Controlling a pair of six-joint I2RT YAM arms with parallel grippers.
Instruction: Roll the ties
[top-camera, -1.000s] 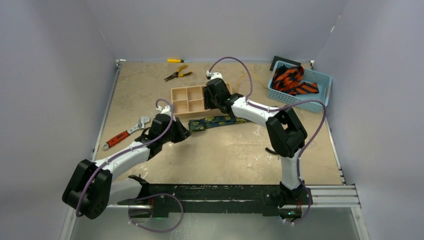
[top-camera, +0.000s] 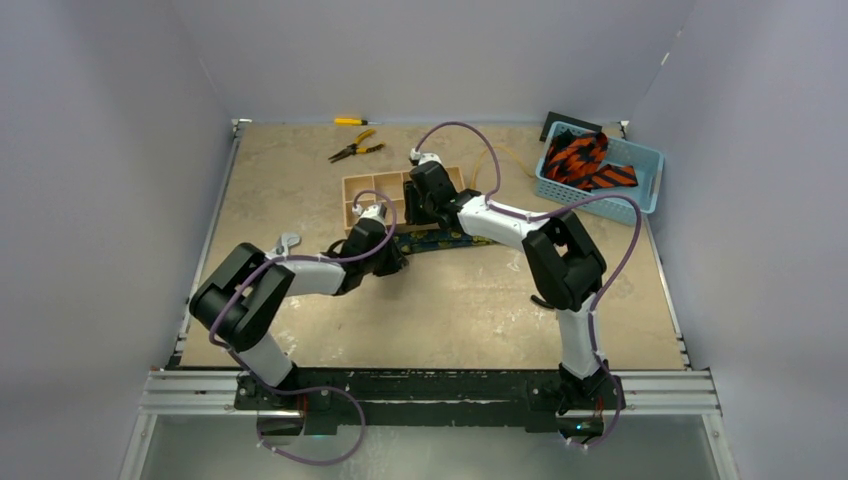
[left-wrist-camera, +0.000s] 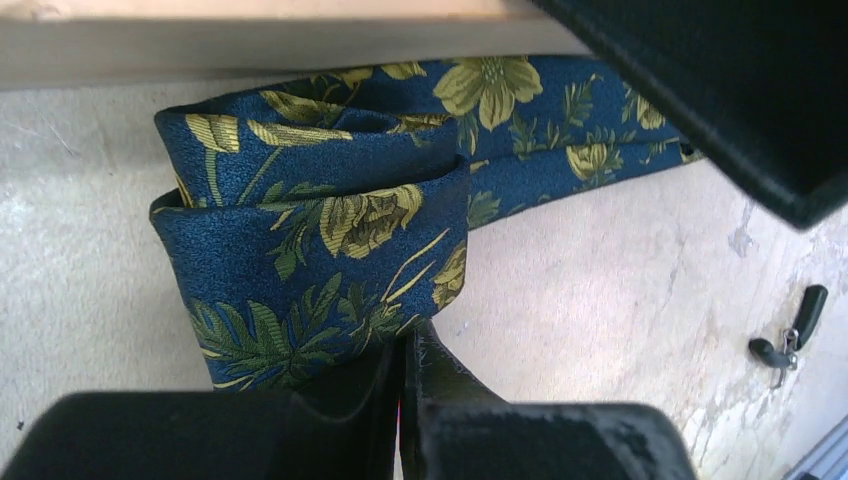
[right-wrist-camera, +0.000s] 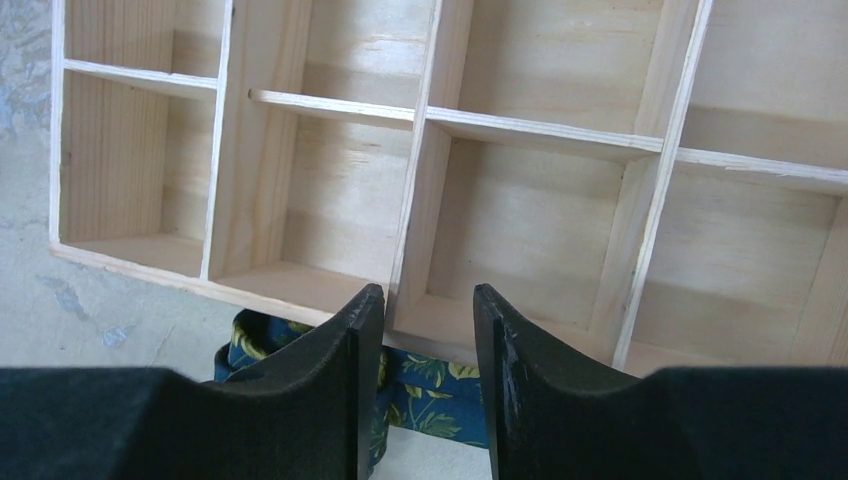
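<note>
A navy tie with yellow flowers (top-camera: 440, 240) lies along the front side of the wooden divided box (right-wrist-camera: 420, 200). In the left wrist view its near end is folded over in layers (left-wrist-camera: 300, 260). My left gripper (top-camera: 398, 262) is at that folded end, its fingertips against the underside edge of the fold, shut with no gap showing. My right gripper hangs above the box's front edge, part open, with nothing between its fingers; part of the tie shows below it.
A blue basket (top-camera: 640, 205) holding orange-and-black ties stands at back right. Pliers (top-camera: 355, 148), a screwdriver (top-camera: 350, 121) and a wrench (top-camera: 287, 241), mostly hidden by the left arm, lie around. The front middle is clear.
My left gripper has moved right to the tie's folded end, my left forearm now covering much of the wrench. My right arm has shifted only slightly.
</note>
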